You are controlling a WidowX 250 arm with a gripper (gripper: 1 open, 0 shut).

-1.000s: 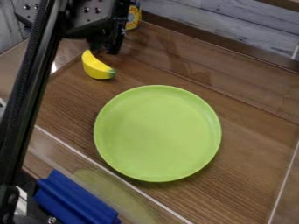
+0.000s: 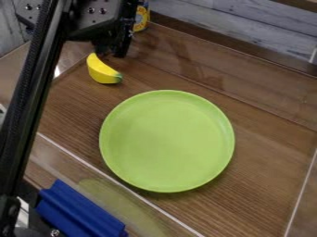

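Observation:
A yellow banana (image 2: 102, 72) lies on the wooden surface at the upper left. Just above and slightly right of it is the robot's black gripper (image 2: 114, 46), its fingers pointing down and apart from anything it could be holding, as far as the dark shapes show. A round lime-green plate (image 2: 166, 141) fills the middle of the surface, empty.
A yellow container (image 2: 141, 17) stands behind the gripper at the back, by a pale wooden wall (image 2: 235, 28). Blue ridged plastic (image 2: 77, 211) sits at the bottom left. The wooden surface right of the banana is clear.

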